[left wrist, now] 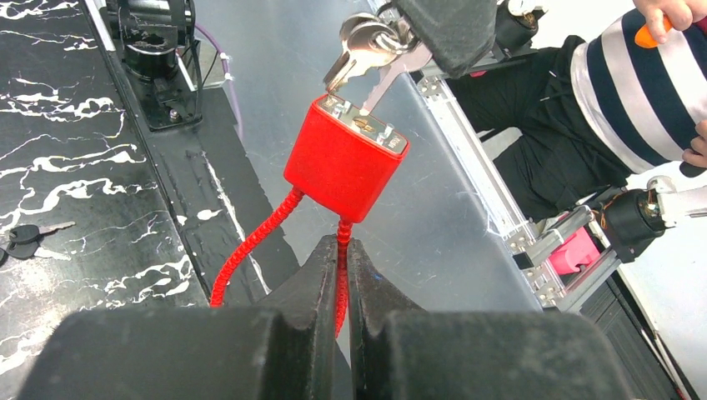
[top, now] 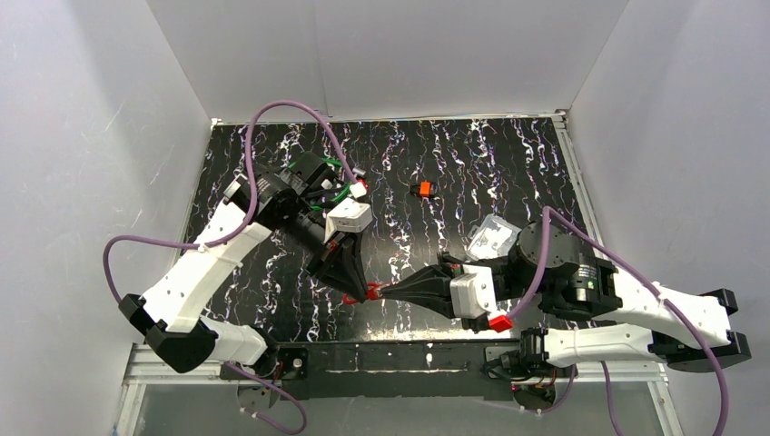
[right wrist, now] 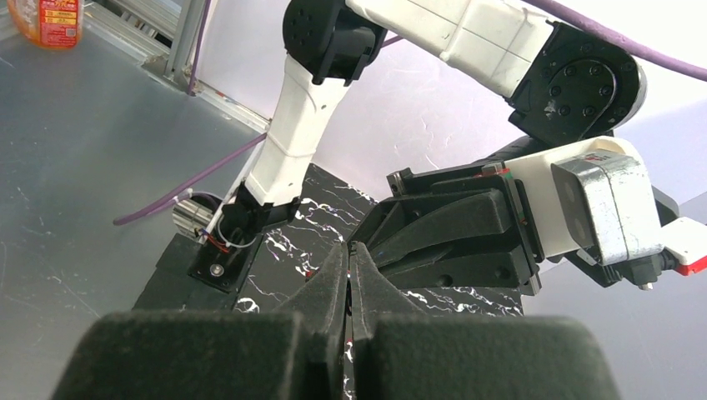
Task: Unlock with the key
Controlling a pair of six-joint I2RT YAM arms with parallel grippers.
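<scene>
A red padlock (left wrist: 346,158) with a red cord-like shackle stands up from my left gripper, whose fingers are shut on one leg of the shackle. Silvery keys (left wrist: 367,46) hang at the dark tip of my right gripper. One key's tip reaches the lock's metal face near the keyhole; how deep it sits cannot be told. In the top view both grippers meet at the red padlock (top: 373,291), low in the middle. The right wrist view shows my right fingers (right wrist: 332,287) together, with the keys hidden beyond them.
Black-headed keys (left wrist: 27,240) lie on the marbled table. An orange-and-black item (top: 423,189) and a clear container (top: 493,237) rest farther back. Green and red things (top: 338,193) are partly behind the left arm. A person sits beyond the table edge.
</scene>
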